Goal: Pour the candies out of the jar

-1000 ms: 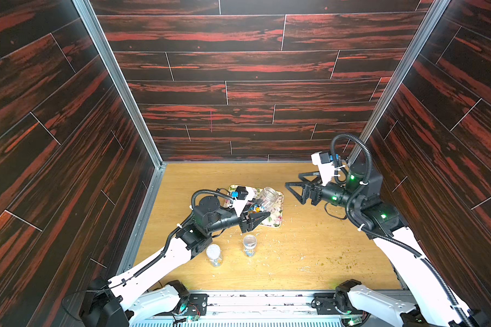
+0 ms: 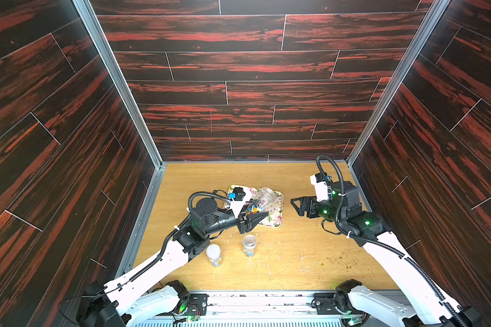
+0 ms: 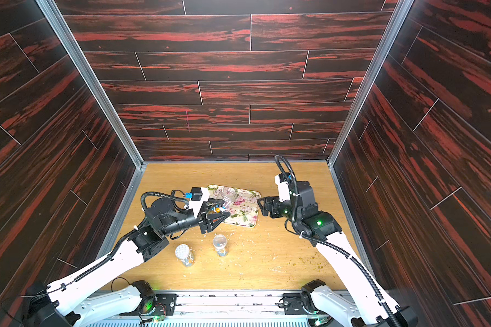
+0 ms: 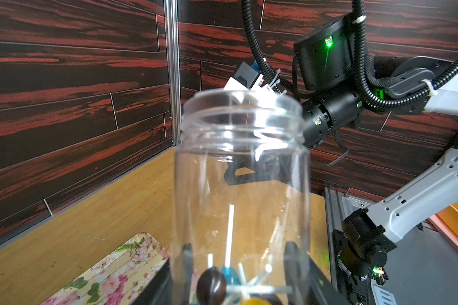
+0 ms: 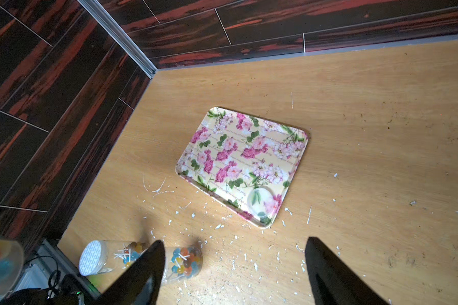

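A clear open-mouthed jar stands in my left gripper, which is shut around its lower part. Candies on white sticks lie at the bottom of that jar. In the top left view it is held above the floral tray and leans to the right. My right gripper hovers to the right of the tray, its fingers apart and nothing between them. A round clear lid rests at the near right corner of the tray.
Two more candy jars stand on the near left table: a white-topped jar and another jar to its right. Small white scraps are scattered on the wood. The right side of the table is otherwise clear.
My right arm has swung and its gripper has moved much lower, its fingers closer together than before. The left arm and jar have shifted only slightly.
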